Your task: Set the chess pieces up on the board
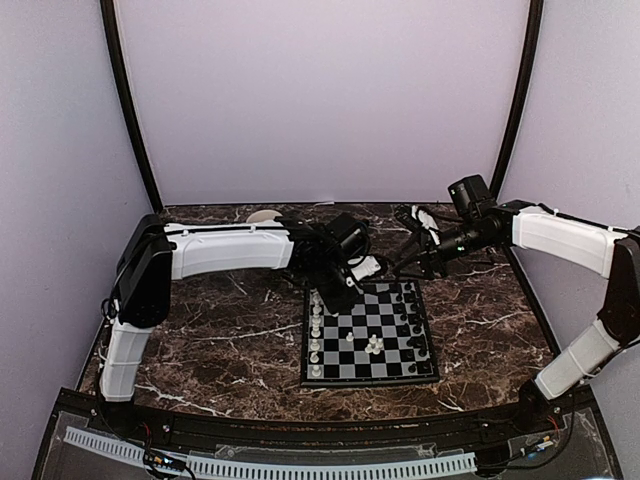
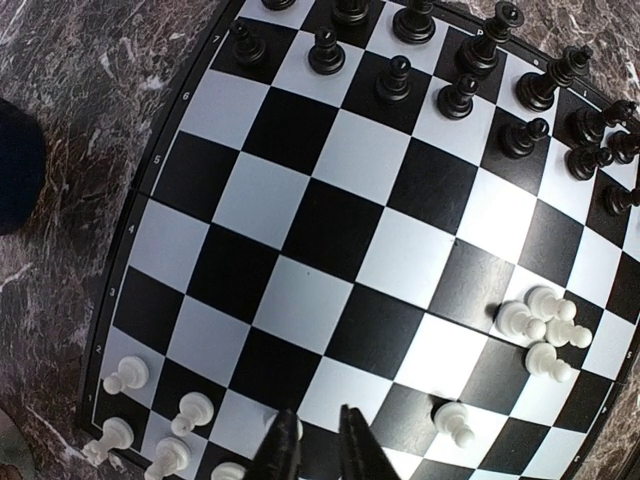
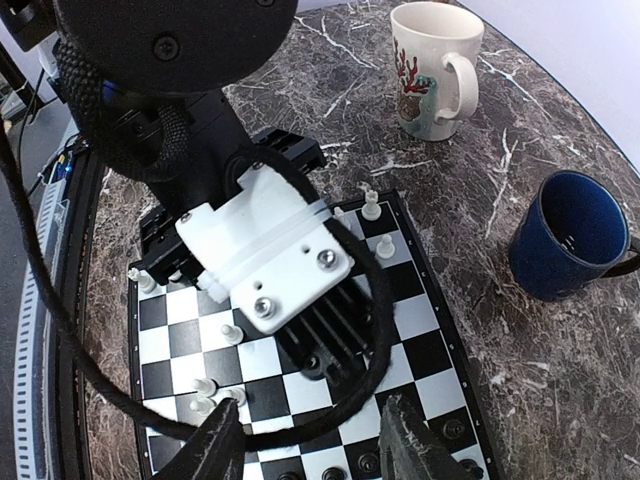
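The black-and-white chessboard (image 1: 370,378) lies on the marble table. Black pieces (image 2: 393,80) stand in two rows along one side, and white pieces (image 2: 127,374) line the opposite edge. Inside the board are a cluster of several white pawns (image 2: 540,325) and a lone white pawn (image 2: 455,424). Over the white half, my left gripper is open with a narrow gap; another white piece (image 2: 283,425) shows partly behind one finger. My right gripper is open above the black side, its fingers wide apart with nothing between them.
Beyond the board stand a blue mug (image 3: 570,240) and a white patterned mug (image 3: 435,70). Both arms hang close together over the board's far half, and a black cable loop (image 3: 385,300) hangs off the left wrist. Bare marble lies left of the board.
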